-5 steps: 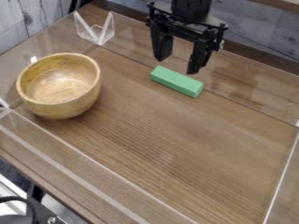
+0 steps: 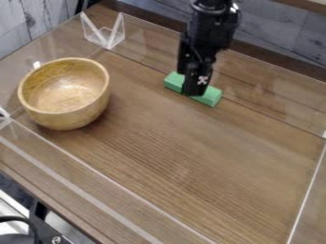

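The black gripper (image 2: pixel 193 88) reaches down from the top of the view, its fingertips over a green block (image 2: pixel 208 95) that lies at the upper middle of the wooden table. The fingers hide part of the block's middle; whether they touch it or grip it is unclear.
A wooden bowl (image 2: pixel 64 105) sits at the left. A clear plastic stand (image 2: pixel 105 30) stands at the back left. The front and right of the table (image 2: pixel 192 181) are clear. Dark cables lie at the bottom left corner.
The gripper has turned and come down toward the green block, its fingers now pointing downward over it. The block shows no clear movement.
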